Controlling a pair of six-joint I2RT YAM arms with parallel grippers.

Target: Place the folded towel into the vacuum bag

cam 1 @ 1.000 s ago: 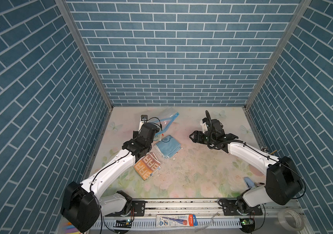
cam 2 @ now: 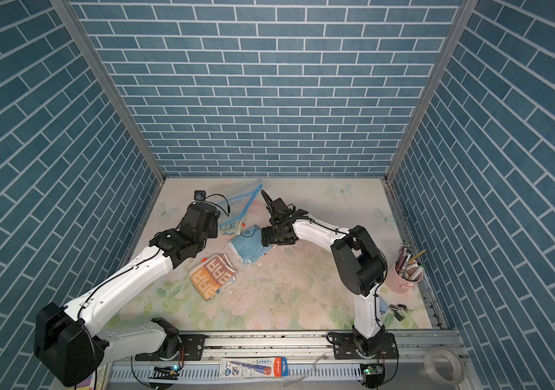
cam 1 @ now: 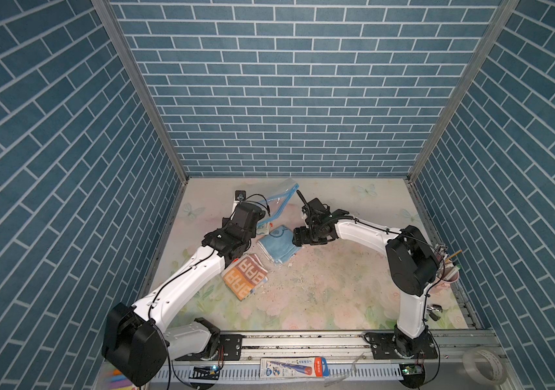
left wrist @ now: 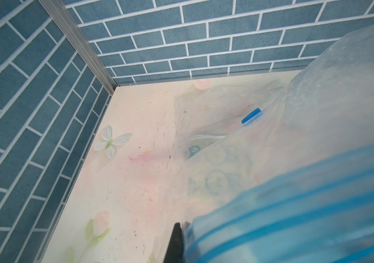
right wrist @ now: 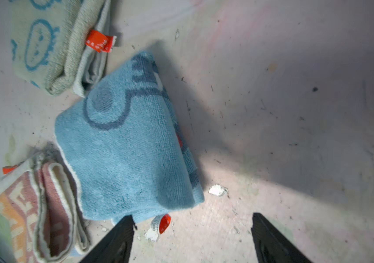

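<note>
A folded blue towel point(right wrist: 121, 149) lies on the table between an orange patterned folded towel point(right wrist: 20, 214) and a pale green folded towel point(right wrist: 42, 48). My right gripper is over the blue towel's near edge, its fingers apart with nothing between them. The clear vacuum bag point(left wrist: 335, 100) with blue zip strips hangs beside my left gripper, whose dark fingertip point(left wrist: 176, 245) shows at the bag's edge. The left gripper appears shut on that edge, the rest of it hidden by plastic.
A pink cup of pens point(cam 2: 404, 276) stands at the right edge, with small loose items point(cam 2: 397, 310) in front. The back right and front middle of the table are mostly clear. Tiled walls enclose the back and sides.
My right arm has swung left, bringing its gripper from the right of the blue towel to over it. The left arm and bag have barely moved.
</note>
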